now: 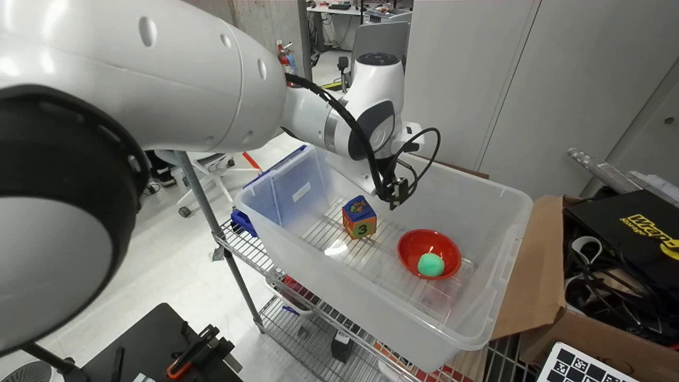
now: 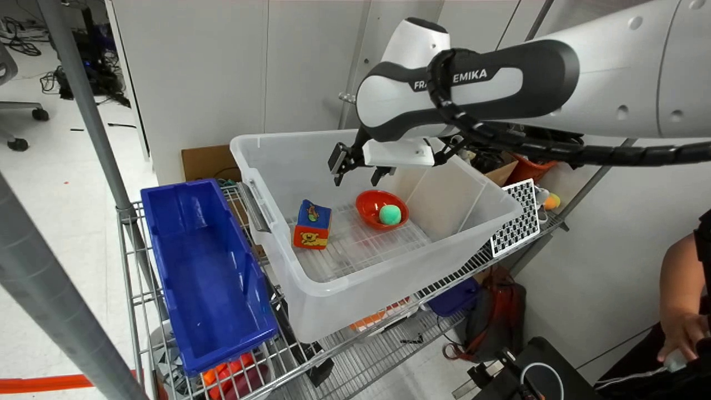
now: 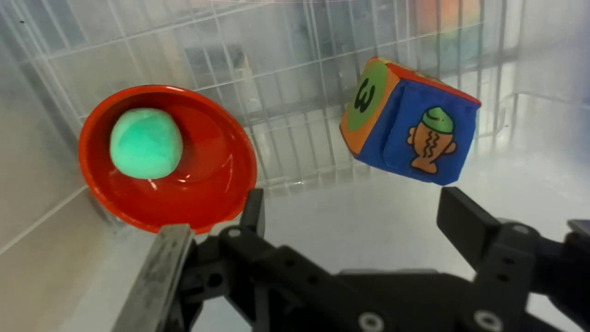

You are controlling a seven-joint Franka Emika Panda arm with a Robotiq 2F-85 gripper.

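Inside the clear plastic bin [image 1: 509,254], a red bowl [image 3: 213,144] rests on the floor with a mint-green ball [image 3: 146,144] in it. A soft cube [image 2: 311,225] with a blue fish face and a number 3 face stands apart from the bowl, nearer the bin's other end. My gripper is open above the bin floor, its fingers wide apart and empty. In the wrist view the left fingertip overlaps the bowl's rim, while the cube appears beyond the right fingertip. Contact with either one does not show.
An empty blue tray [image 2: 206,280] sits on the wire shelf beside the bin. On the bin's other side stands a cardboard box [image 1: 541,267] full of cables. Tall translucent walls surround the work area; the floor between cube and bowl is clear.
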